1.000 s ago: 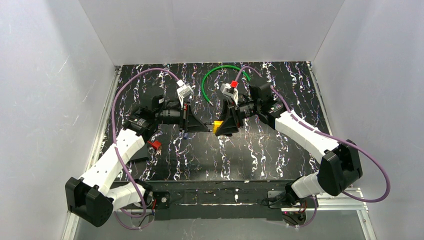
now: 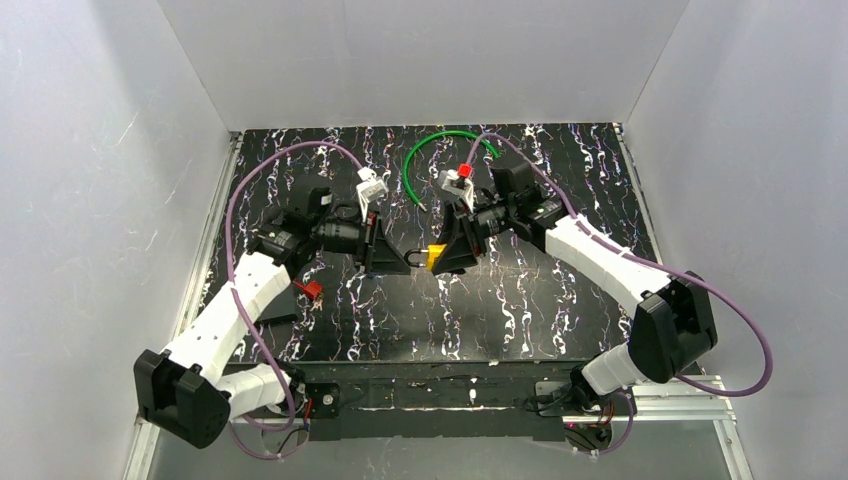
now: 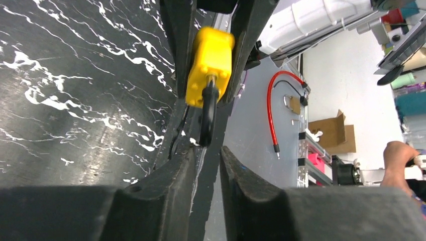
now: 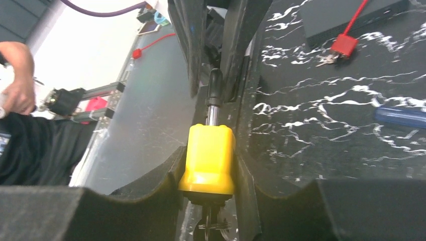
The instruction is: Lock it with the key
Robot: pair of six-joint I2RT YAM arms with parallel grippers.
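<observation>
The yellow padlock (image 2: 435, 257) is held up by my right gripper (image 2: 442, 262), which is shut on its body. Its black-sleeved shackle (image 3: 207, 118) points at my left gripper (image 2: 403, 267). The left fingers stand partly open; in the right wrist view their fingers (image 4: 194, 75) lie on either side of the shackle, without clear contact. What looks like keys (image 4: 216, 228) shows just under the padlock's base, partly hidden. Whether the shackle is fully seated in the body I cannot tell.
On the left of the table lies a red tag (image 4: 344, 45) with small keys, by a dark flat box (image 4: 326, 22). A blue rod-like object (image 4: 402, 116) lies nearby. A green hose (image 2: 410, 165) curves at the back. The right and front table areas are mostly clear.
The left fingertips have drawn slightly left and toward the front, leaving more of the shackle visible between the grippers. The right gripper and padlock stay nearly in place.
</observation>
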